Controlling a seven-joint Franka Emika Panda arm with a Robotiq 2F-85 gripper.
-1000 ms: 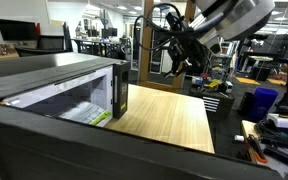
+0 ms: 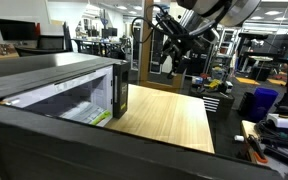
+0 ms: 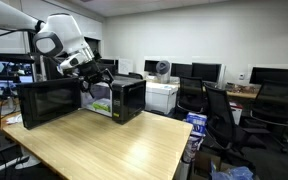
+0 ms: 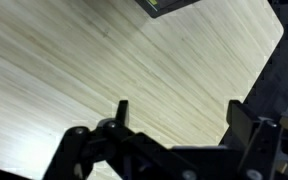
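My gripper is open, its two black fingers wide apart and only bare tabletop showing between them. In exterior view 2 the gripper [image 3: 96, 80] hangs in front of a black microwave [image 3: 130, 98], above the table. The microwave's door [image 3: 48, 103] stands swung out to the left. Inside the pale cavity [image 2: 56, 104] lies something whitish with yellow-green [image 2: 88, 114], too small to identify. At the top of the wrist view, a dark corner [image 4: 162, 4], apparently the microwave's, pokes in.
The wooden tabletop [image 3: 124, 150] is bare in front of the microwave. Its edge [image 4: 246, 82] drops off to dark floor at the right of the wrist view. Office chairs [image 3: 229, 120] and a blue-and-white box [image 3: 195, 130] stand beyond the table.
The arm has shifted and its wrist has turned slightly, with the gripper staying above the table. The microwave and the thing inside it look unmoved.
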